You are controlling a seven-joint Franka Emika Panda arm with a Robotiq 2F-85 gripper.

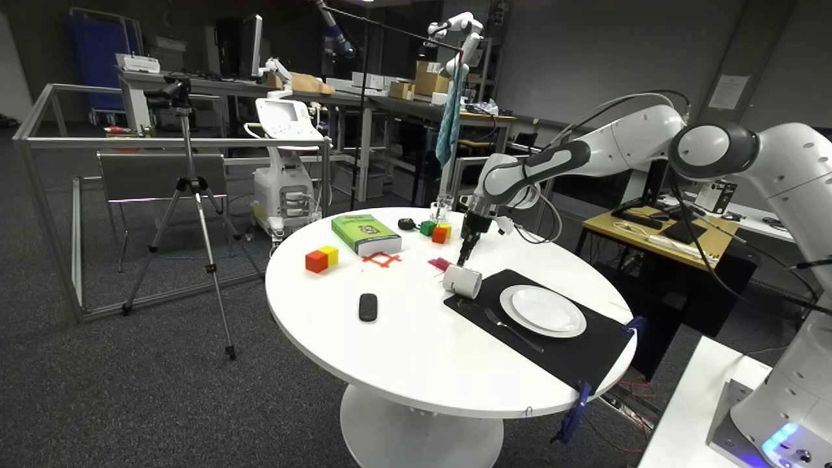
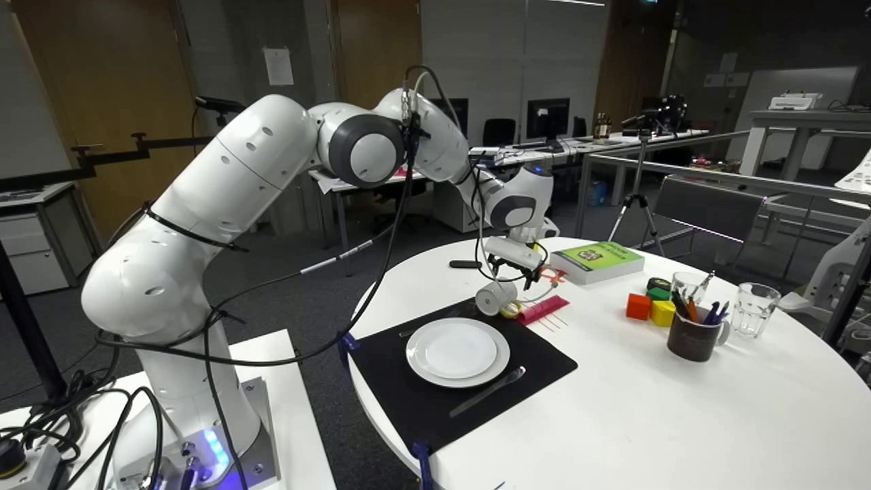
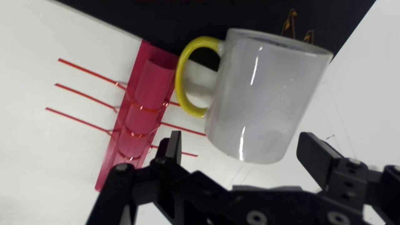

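A white mug (image 3: 266, 101) with a yellow handle (image 3: 181, 80) lies on its side, its mouth end over the edge of the black placemat (image 2: 522, 355). My gripper stands open in the wrist view, its fingertips spread on either side of the mug's base end, with nothing clamped between them. In exterior view 1 the fingers (image 1: 465, 251) come down from behind the mug. The mug's handle side faces a pink tray-like piece (image 3: 140, 112) with thin red rods sticking out of it.
On the placemat sit stacked white plates (image 2: 457, 351), a knife (image 2: 487, 392) and a fork (image 1: 512, 328). A green book (image 1: 366, 234), coloured blocks (image 1: 316, 260), a black remote (image 1: 368, 307), a dark pen mug (image 2: 694, 335) and glasses (image 2: 755, 310) stand elsewhere. White tabletop lies bare at the front left.
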